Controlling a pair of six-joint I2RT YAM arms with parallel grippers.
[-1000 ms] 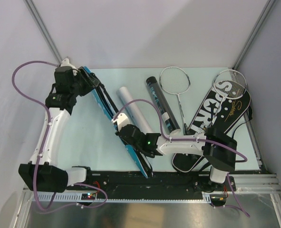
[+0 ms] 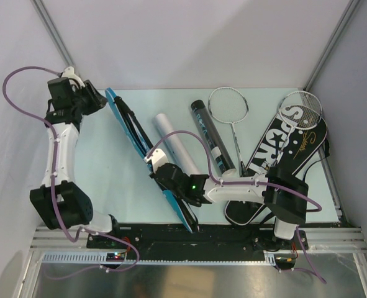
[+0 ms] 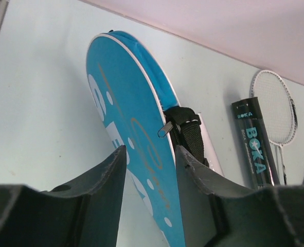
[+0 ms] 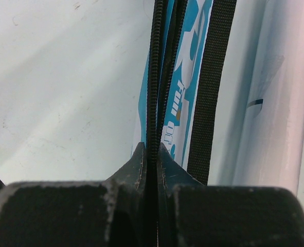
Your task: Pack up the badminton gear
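A long blue bag (image 2: pixel 126 123) with black zipper stands on edge across the left of the table. My left gripper (image 2: pixel 100 99) is raised just left of its far end, fingers (image 3: pixel 108 185) parted, nothing between them; in that wrist view a metal zipper pull (image 3: pixel 165 129) shows at the end of the black strip. My right gripper (image 2: pixel 153 167) is shut on the bag's black zipper edge (image 4: pixel 154 103) near its middle.
A white tube (image 2: pixel 176 143), a dark BOKA tube (image 2: pixel 209 131), two rackets (image 2: pixel 228 105) and a black racket bag (image 2: pixel 313 139) lie to the right. Pale table is clear left of the blue bag.
My left gripper has moved left, off the blue bag's far end, uncovering it. The right gripper has not visibly moved.
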